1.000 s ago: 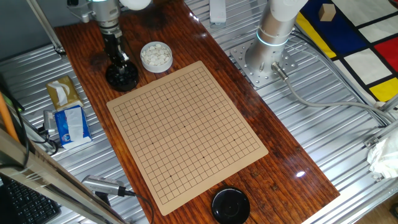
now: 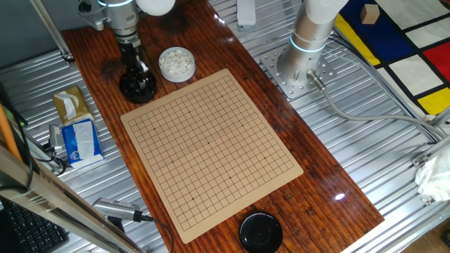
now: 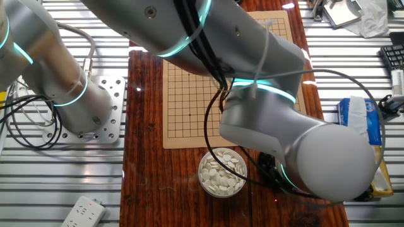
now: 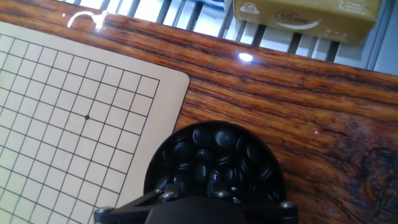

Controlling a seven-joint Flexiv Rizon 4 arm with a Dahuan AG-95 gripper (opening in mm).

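In the wrist view a round black bowl (image 4: 281, 180) full of glossy black stones (image 4: 202, 155) stands beside a corner of the tan grid board (image 4: 74, 124). My gripper reaches down at this bowl, its two fingertips apart, black stones showing between them. No stone is visibly held. Exterior view 1 has the gripper (image 2: 139, 76) pointing down over the black bowl (image 2: 126, 93), past the board's upper left corner. The board (image 2: 211, 151) is bare of stones. In exterior view 2 the arm hides the gripper and most of the black bowl.
A white bowl of white stones (image 2: 176, 64) stands close to the right of the black bowl. An empty-looking black dish (image 2: 261, 232) lies by the board's near edge. Tissue packs (image 2: 83, 143) sit off the table's left side. The table's right strip is clear.
Over the last second the arm and gripper have shifted slightly down and right at the black bowl. Over the last second hardly anything differs. The bowls and board have stayed put.
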